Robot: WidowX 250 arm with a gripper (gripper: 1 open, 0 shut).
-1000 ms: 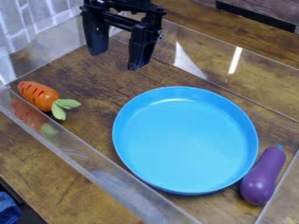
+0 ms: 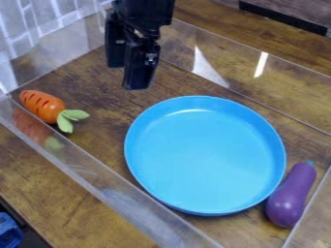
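Observation:
My black gripper [image 2: 137, 68] hangs at the top centre over the wooden surface, open, above and behind a large light blue round plate [image 2: 204, 155]. An orange toy carrot [image 2: 45, 108] with pale green leaves lies at the left by a clear plastic wall. A purple toy eggplant [image 2: 292, 192] lies at the lower right, beside the plate.
Clear plastic walls line the wooden area [image 2: 91, 184] along the left and other edges. Bare wood lies between the carrot and the gripper. A blue object [image 2: 8, 231] is partly visible at the bottom left corner, outside the wall.
My gripper has turned and shifted a little lower in the view. The plate, carrot and eggplant have not moved.

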